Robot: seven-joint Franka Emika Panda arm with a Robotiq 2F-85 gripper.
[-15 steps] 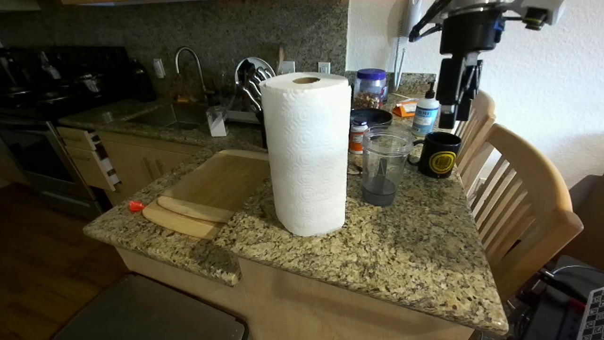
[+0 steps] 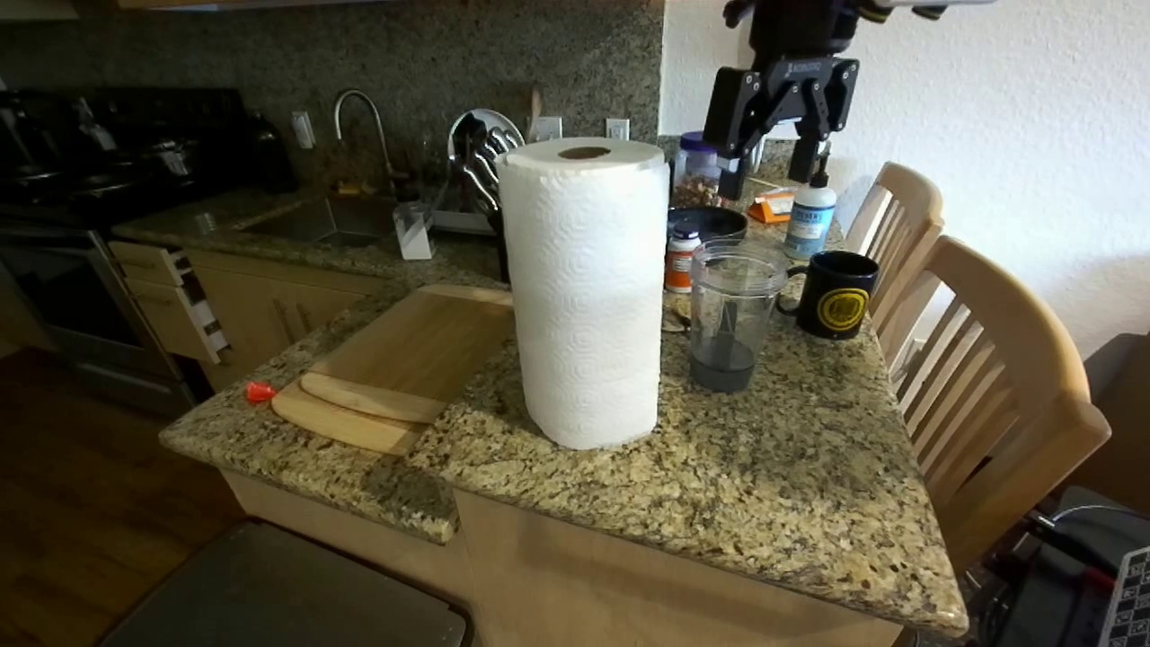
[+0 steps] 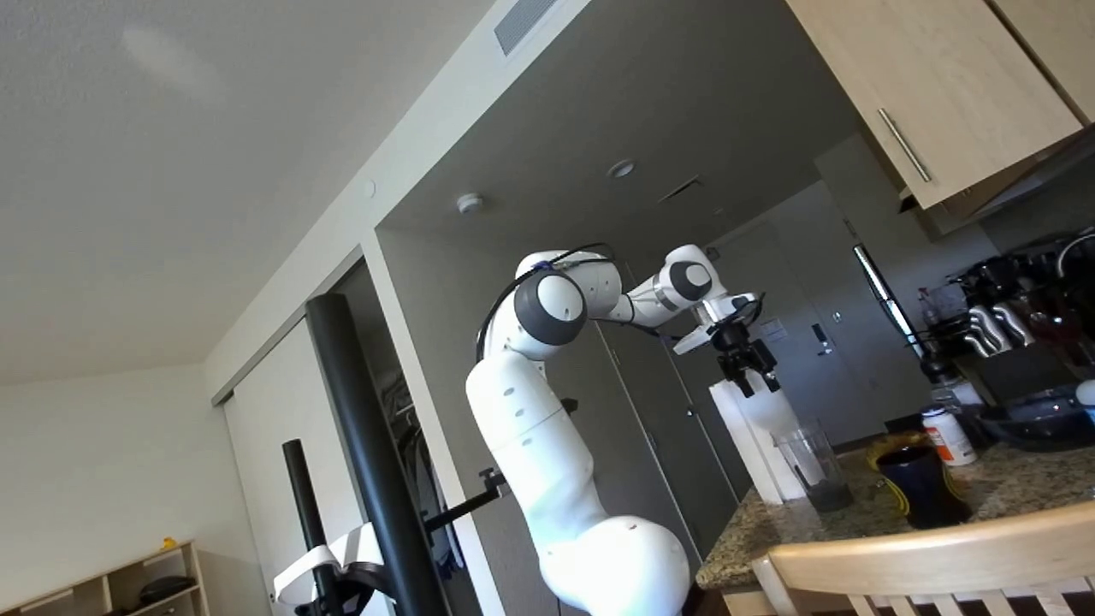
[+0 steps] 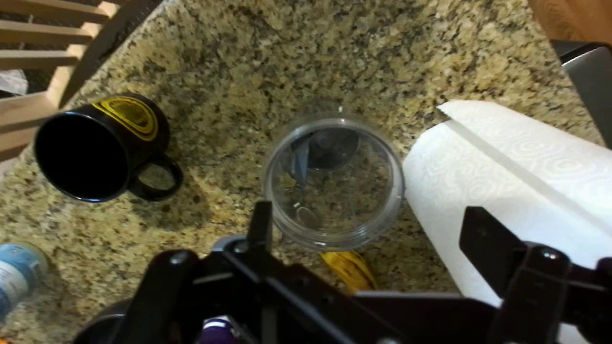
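My gripper (image 2: 765, 183) hangs open above the counter, with nothing between its fingers. In the wrist view its two dark fingers stand wide apart at the lower edge, one at the left and one before the paper towel roll (image 4: 487, 172). A clear plastic cup (image 4: 335, 229) stands upright below, just beyond the fingertips in that view. Inside the cup (image 2: 733, 313) a dark base and a small dark object show; I cannot tell what that object is. A black mug (image 2: 835, 296) with a yellow emblem is right of the cup.
Behind the cup are a white-and-orange bottle (image 2: 680, 259), a black bowl (image 2: 706, 223) and a blue soap bottle (image 2: 809, 221). Cutting boards (image 2: 415, 350) lie left of the towel roll. Chairs (image 2: 997, 377) line the right edge; the front counter (image 2: 776, 474) is clear.
The gripper has moved left in exterior view 1, from above the mug to nearer the cup, and has turned so both fingers show apart. The counter objects have stayed put.
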